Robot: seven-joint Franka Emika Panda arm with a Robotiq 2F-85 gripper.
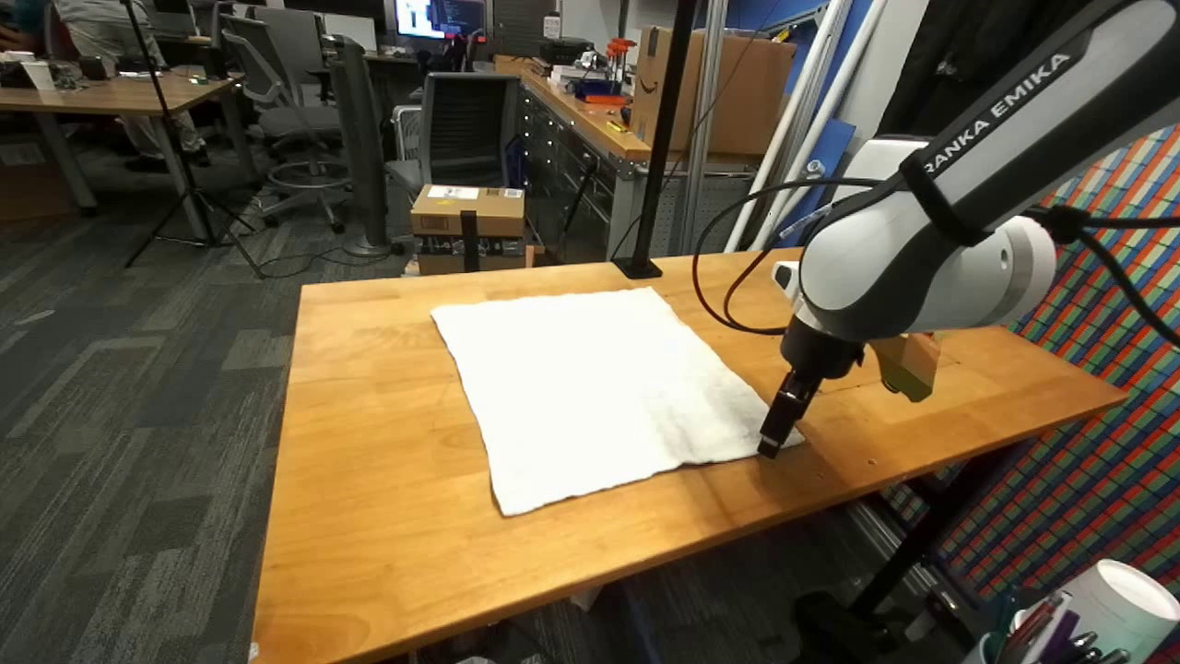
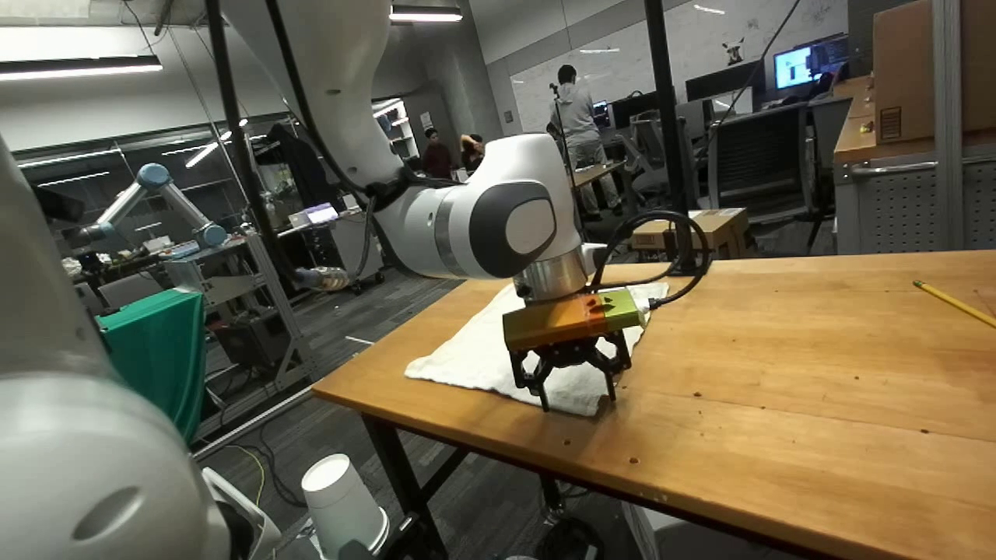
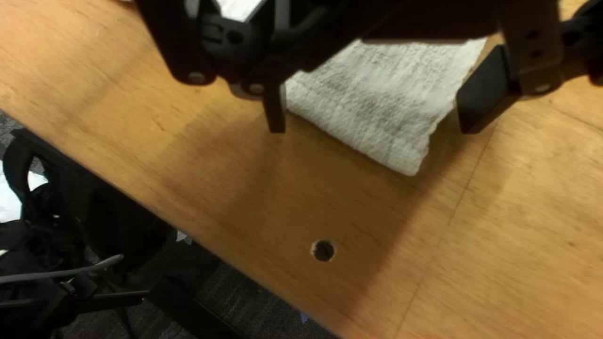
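A white cloth (image 1: 586, 393) lies spread flat on the wooden table, with one corner toward the robot. At that corner my gripper (image 1: 769, 448) points down, its fingertips close to the tabletop. In the wrist view the cloth's corner (image 3: 390, 113) lies between the two widely parted fingers, and neither finger pinches it. Seen from the second exterior view, the open gripper (image 2: 576, 403) straddles the near corner of the cloth (image 2: 476, 355). Whether the fingertips touch the wood cannot be made out.
The wooden table (image 1: 365, 531) is bare around the cloth. Its edge runs close by the cloth corner, near a small hole (image 3: 323, 250). A yellow pencil (image 2: 954, 304) lies at the table's far right in the second exterior view. A black post (image 1: 653, 166) stands at the back edge.
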